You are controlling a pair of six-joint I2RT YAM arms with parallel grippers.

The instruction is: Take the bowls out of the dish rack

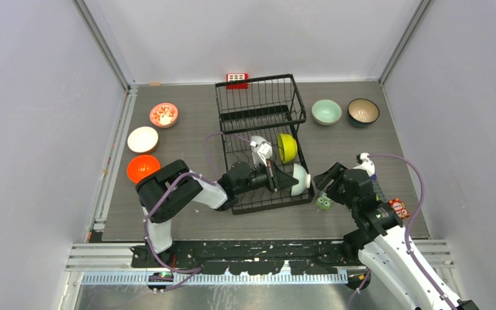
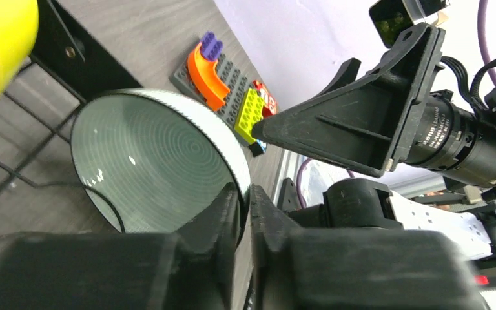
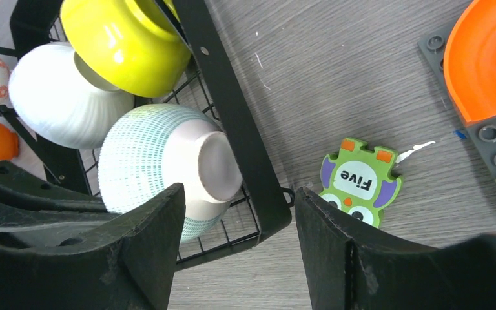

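A white bowl with a pale green pattern [image 3: 145, 155] lies on its side at the front right of the black dish rack [image 1: 271, 208]. In the left wrist view its rim runs down between the closely spaced fingers of my left gripper; whether they grip it is unclear. Behind it in the rack sit a yellow bowl [image 1: 287, 148] and a plain white bowl [image 3: 64, 97]. My right gripper is open and empty, just right of the rack's front corner.
Green [image 1: 326, 112] and dark tan [image 1: 363, 112] bowls stand at the back right. Patterned [image 1: 163, 115], white [image 1: 143, 139] and orange [image 1: 143, 168] bowls line the left. A green toy [image 3: 360, 181] and toy bricks [image 2: 223, 81] lie right of the rack.
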